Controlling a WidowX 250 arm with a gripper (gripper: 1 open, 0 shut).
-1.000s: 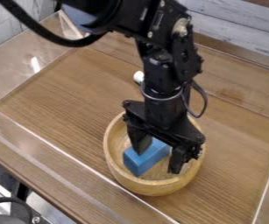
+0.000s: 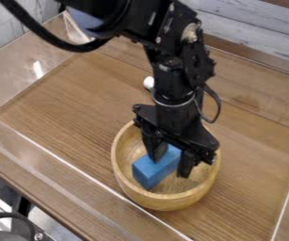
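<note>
A blue block (image 2: 152, 170) lies tilted inside a round wooden bowl (image 2: 169, 200) near the front of the table. My black gripper (image 2: 170, 152) reaches down into the bowl from above, its fingers over and around the upper part of the block. Whether the fingers touch the block is hard to tell, and the arm hides part of the bowl's back rim.
The wooden table (image 2: 65, 118) is clear to the left and right of the bowl. A small white object (image 2: 148, 83) sits behind the arm. Black cables lie at the lower left, off the tabletop.
The fingers have shifted slightly, the right one a little higher and inward. The block and bowl look nearly unchanged.
</note>
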